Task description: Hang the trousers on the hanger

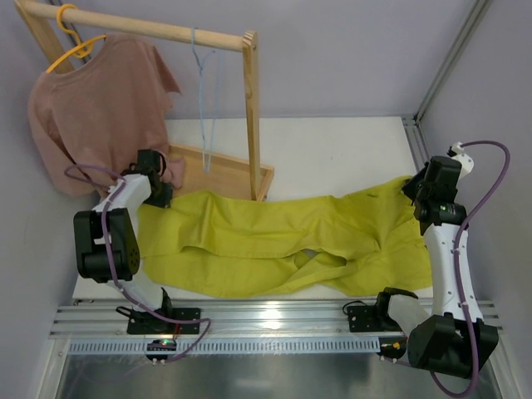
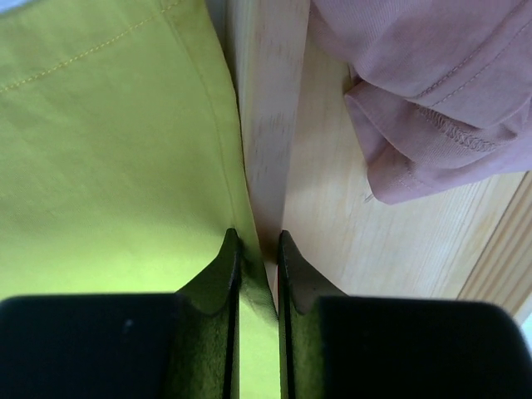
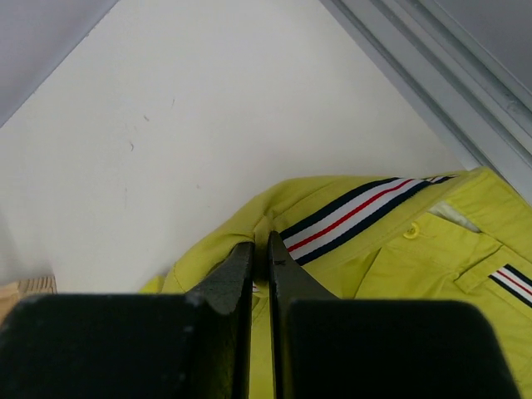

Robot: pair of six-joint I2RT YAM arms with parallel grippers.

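Yellow-green trousers (image 1: 249, 233) lie stretched across the table, wrinkled through the middle. My left gripper is shut on a hem edge of the trousers, close beside the rack's wooden base. At the far right, my right gripper is shut on the waistband, near a striped band (image 3: 357, 212) of navy, white and red. A light blue hanger (image 1: 201, 100) dangles from the wooden rack bar, turned nearly edge-on in the top view. The trousers are off the hanger, lying in front of it.
A wooden rack (image 1: 253, 116) stands at the back left, its base tray (image 1: 220, 173) behind the trousers. A pink shirt (image 1: 104, 108) hangs there on a yellow hanger (image 1: 68, 54), close to my left arm. White table (image 1: 332, 154) is bare at the back right.
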